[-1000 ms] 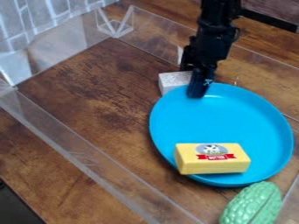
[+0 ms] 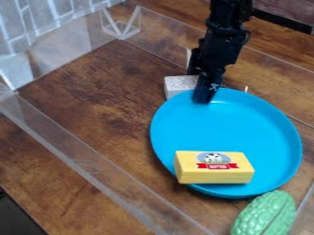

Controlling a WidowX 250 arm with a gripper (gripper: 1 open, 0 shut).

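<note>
A blue plate (image 2: 221,126) lies on the wooden table, with a yellow butter box (image 2: 214,167) on its near part. The black gripper (image 2: 200,88) reaches down at the plate's back rim, beside a pale grey block (image 2: 178,87) that is partly hidden behind it. Whether its fingers are open or shut is unclear.
A green ridged object (image 2: 263,213) lies at the lower right, close to the plate. Clear plastic walls (image 2: 76,165) border the wooden surface. The table left of the plate is bare.
The plate, with the butter box on it, has shifted slightly left, and the gripper has moved slightly left with it.
</note>
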